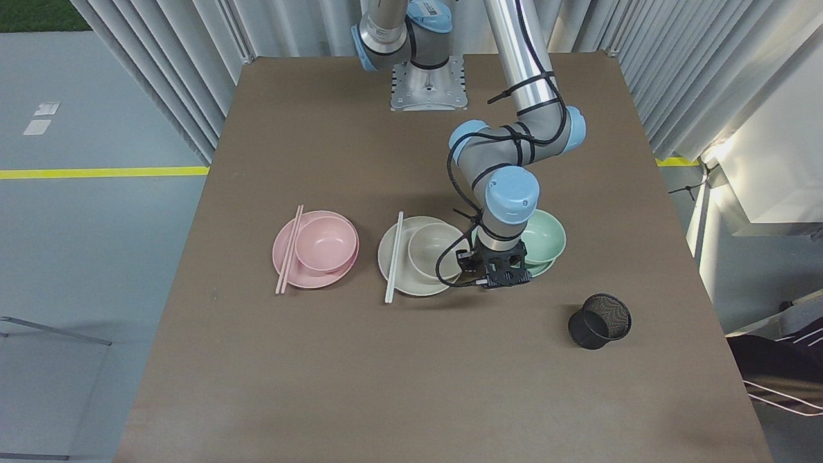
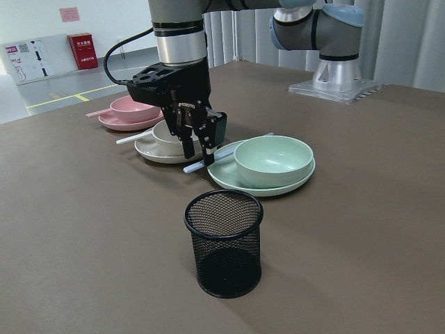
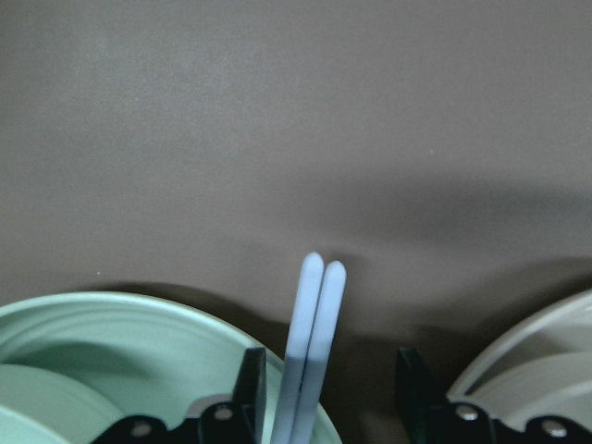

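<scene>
My gripper (image 2: 198,151) is lowered over the pale chopsticks (image 3: 317,338) on the green plate's (image 3: 166,351) rim, its fingers apart on either side of them. A green bowl (image 2: 273,156) rests on that plate. In the front view the white plate (image 1: 413,281) holds a cream bowl (image 1: 428,243) and white chopsticks (image 1: 393,262); the pink plate (image 1: 308,279) holds a pink bowl (image 1: 325,239) and pink chopsticks (image 1: 289,248). My arm partly hides the green set there. A black mesh cup (image 2: 227,254) stands nearer the left camera.
The brown table (image 1: 370,370) is clear toward the front. My own arm's base (image 1: 428,89) sits at the back. The mesh cup stands alone at the front right of the dishes.
</scene>
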